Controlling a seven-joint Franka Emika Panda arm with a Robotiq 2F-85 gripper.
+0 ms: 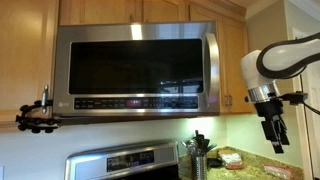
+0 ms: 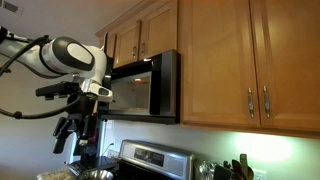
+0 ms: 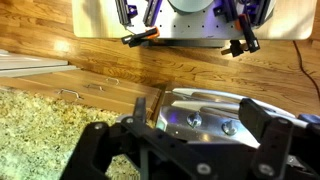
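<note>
In the wrist view my gripper stands open, its two dark fingers [image 3: 258, 112] wide apart with nothing visible between them. Exterior view 1 has the gripper [image 1: 277, 142] at the right, pointing down above the counter. At the left of exterior view 2, the gripper [image 2: 70, 138] hangs below the white arm [image 2: 85, 60]. A steel microwave [image 1: 135, 75] with a dark window is mounted under wooden cabinets; its door looks closed in exterior view 1. Its upright handle [image 1: 212, 65] is on the right, apart from the gripper.
Below the microwave is a steel range [image 1: 122, 162]. Dark utensils in a holder [image 1: 197, 155] and some packages [image 1: 231, 160] occupy the granite counter [image 1: 250, 165]. Wooden drawers [image 3: 85, 90] and the floor [image 3: 200, 62] show in the wrist view. A dark clamp [image 1: 38, 120] is at the far left.
</note>
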